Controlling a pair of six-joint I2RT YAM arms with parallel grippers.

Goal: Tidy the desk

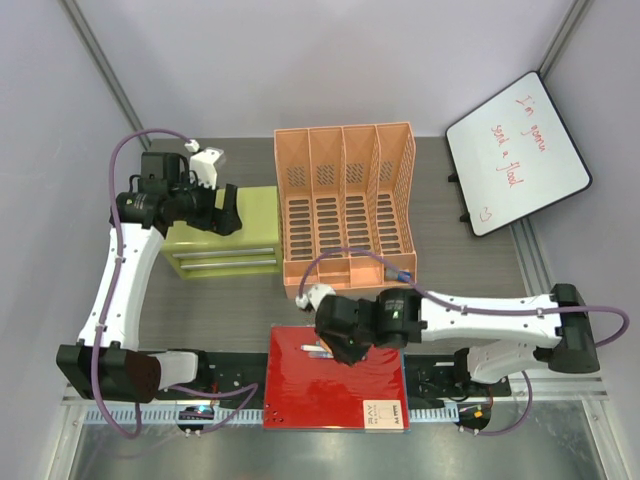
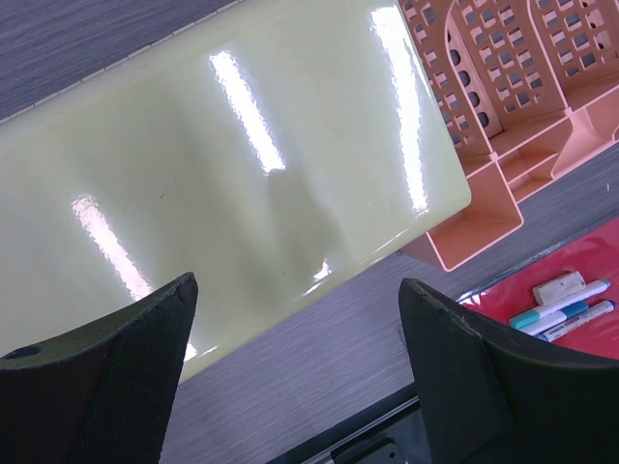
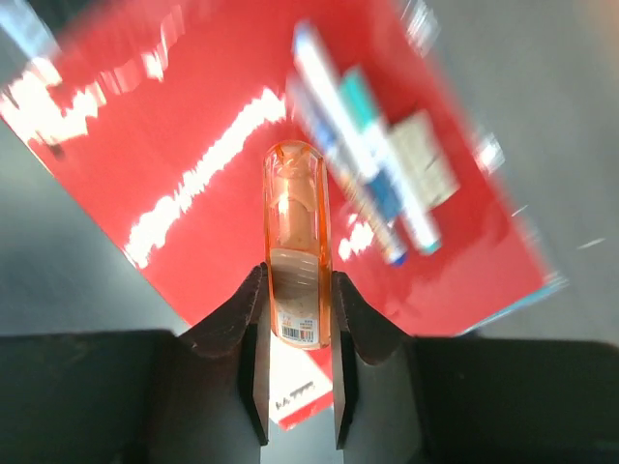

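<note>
In the right wrist view my right gripper is shut on an orange transparent cylindrical item [image 3: 290,213] with a pale label, held above the red board [image 3: 193,116]. Several markers and a grey block, perhaps an eraser, lie on the board, also seen in the left wrist view. My left gripper stands open and empty above the green drawer box [image 2: 222,213]. The pink compartmented organizer [image 1: 345,140] stands right of that box.
A whiteboard [image 1: 515,150] with red writing stands at the right back. A small blue object [image 1: 398,275] is at the organizer's front right. Bare desk [image 1: 210,310] lies in front of the green box.
</note>
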